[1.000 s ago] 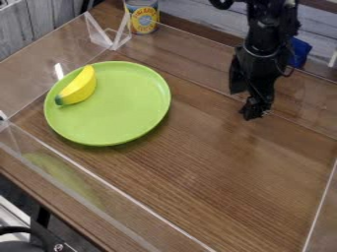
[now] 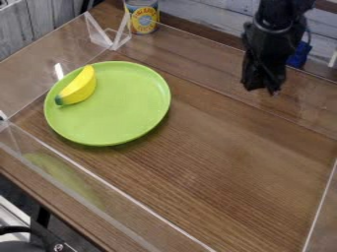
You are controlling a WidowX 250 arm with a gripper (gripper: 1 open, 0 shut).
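My black gripper (image 2: 262, 77) hangs over the back right of the wooden surface, in front of a blue object (image 2: 302, 53) that it partly hides. Its fingers are close together, shut, and nothing shows between them. A green plate (image 2: 112, 115) lies at the left with a yellow banana (image 2: 78, 85) on its left part.
A can (image 2: 141, 15) stands at the back, beside a clear plastic rack (image 2: 105, 34). The middle and front of the wooden surface (image 2: 218, 177) are clear. A wall runs along the back, and a black cable shows at the lower left corner.
My gripper has moved up and back, away from the spot lower on the surface where it was, covering more of the blue object's surroundings.
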